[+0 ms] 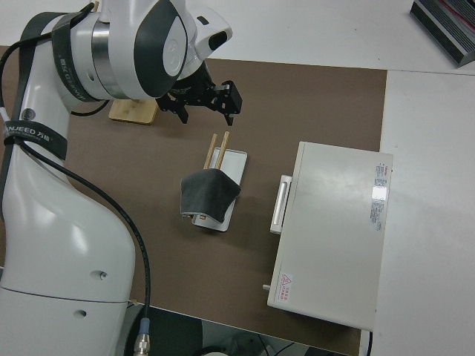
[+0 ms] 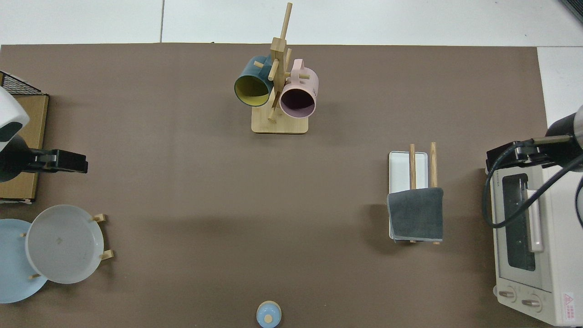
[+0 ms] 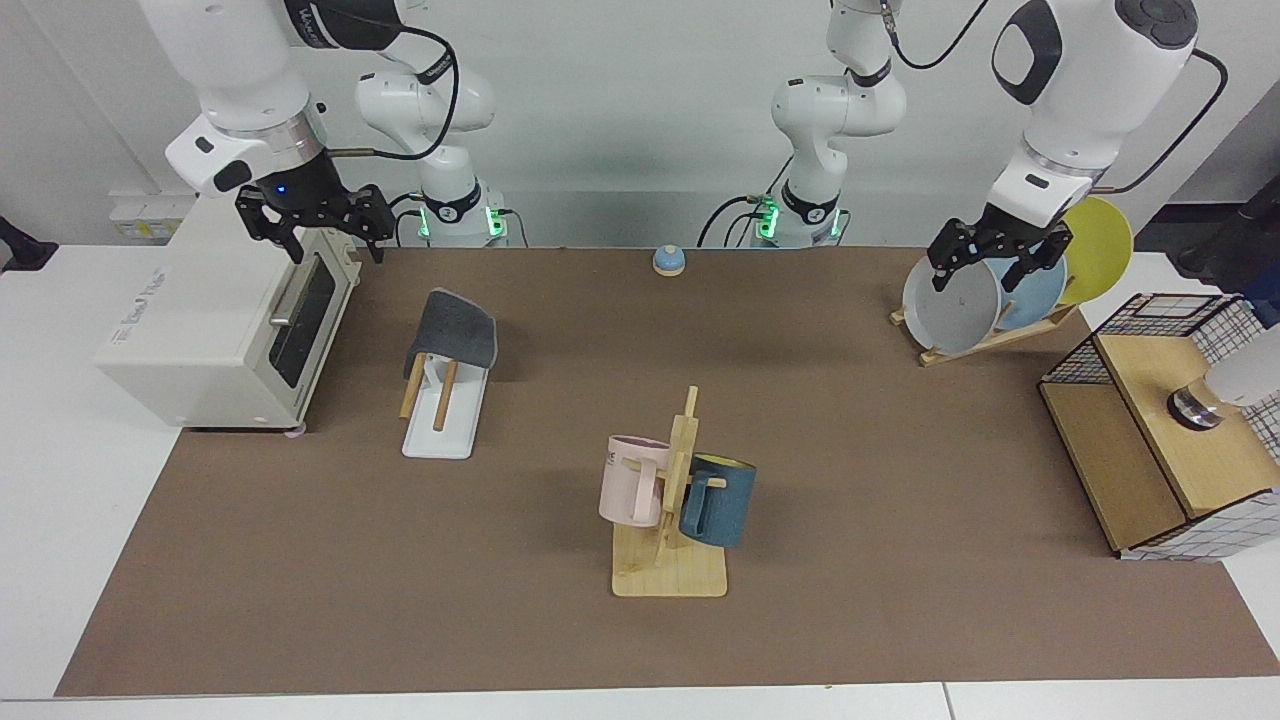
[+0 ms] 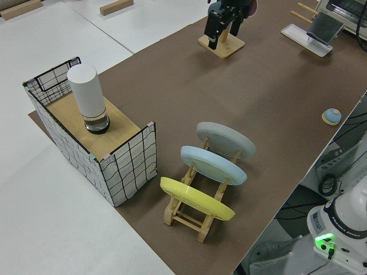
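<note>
My left gripper [image 2: 71,161] hangs at the left edge in the top view, beside the wire-sided wooden shelf and above the plate rack area; whether it is open is unclear. My right gripper [image 1: 219,100] is above the white toaster oven [image 1: 326,230] on the right. A wooden mug tree [image 2: 278,125] holds a blue mug [image 2: 252,82] and a pink mug [image 2: 306,93]. A grey cloth [image 2: 415,213] hangs over two wooden sticks on a white tray [image 2: 399,172].
A rack with white [image 2: 63,240], blue [image 2: 13,262] and yellow [image 4: 196,197] plates stands at one side, near the shelf [image 4: 123,126] with a white cylinder. A small blue round object [image 2: 268,311] lies at the near edge. The middle is clear.
</note>
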